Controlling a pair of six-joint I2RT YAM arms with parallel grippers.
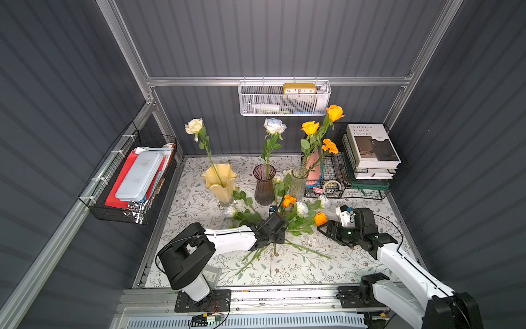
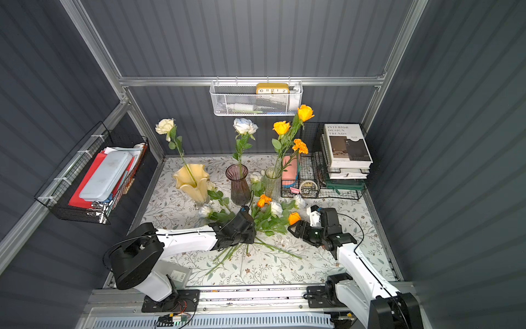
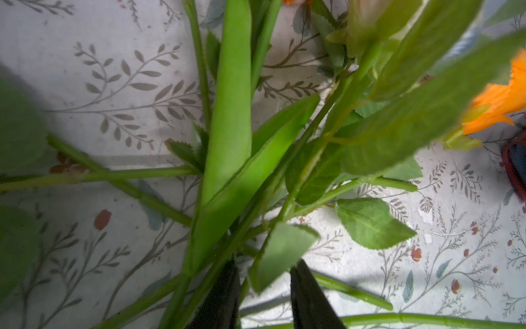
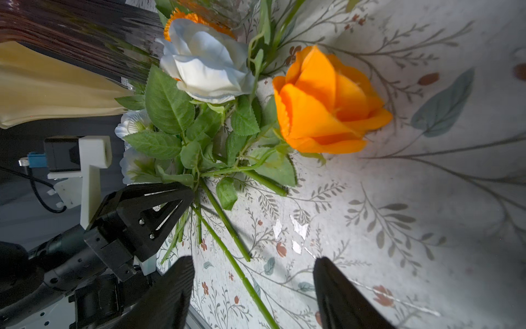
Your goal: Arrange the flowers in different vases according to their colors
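A cream flower stands in the yellow vase (image 1: 219,186), a white one in the purple vase (image 1: 264,189), and orange and yellow ones in the clear vase (image 1: 298,186). In front lies a heap of loose flowers, with an orange rose (image 4: 326,104), a white rose (image 4: 208,60) and an orange flower (image 1: 288,201). My left gripper is low over the crossing stems, its fingers apart; a leaf (image 3: 285,255) and green stems show around and between them. My right gripper stands open with nothing between its fingers, the orange rose just beyond it.
At the right back are a wire rack (image 1: 345,186) and stacked books (image 1: 374,148). A wire basket (image 1: 115,205) hangs on the left wall, and a white mesh basket (image 1: 285,101) on the back wall. The front edge of the table is mostly bare.
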